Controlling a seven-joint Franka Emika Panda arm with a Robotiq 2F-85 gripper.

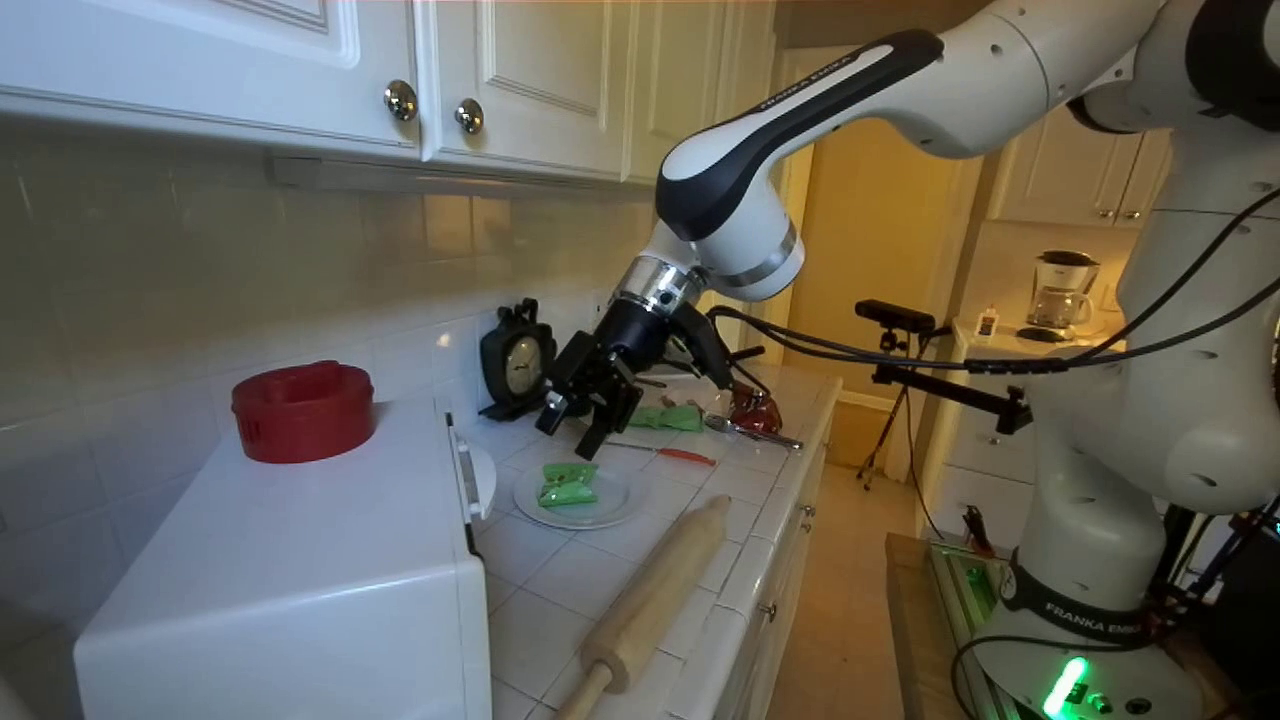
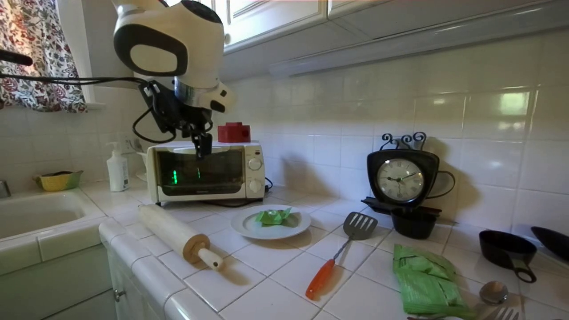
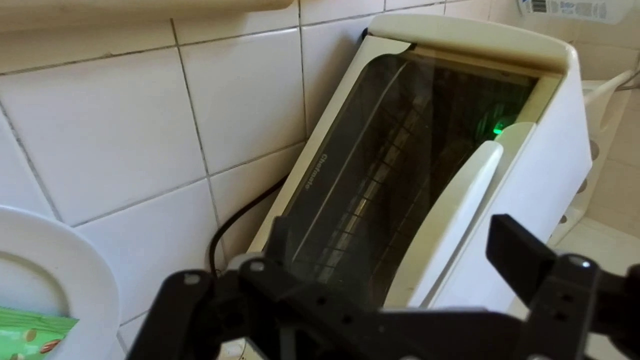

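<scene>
My gripper hangs in the air above the counter, open, with nothing between its fingers. In the wrist view its two black fingers stand wide apart, and the toaster oven's pale door handle shows beyond the gap. The oven's dark glass door is shut. A white plate sits on the counter by the oven, bearing a green packet. On top of the oven rests a red container.
A wooden rolling pin lies along the counter's front edge. An orange-handled spatula, another green packet and a black clock occupy the far side. Cabinets overhang the counter.
</scene>
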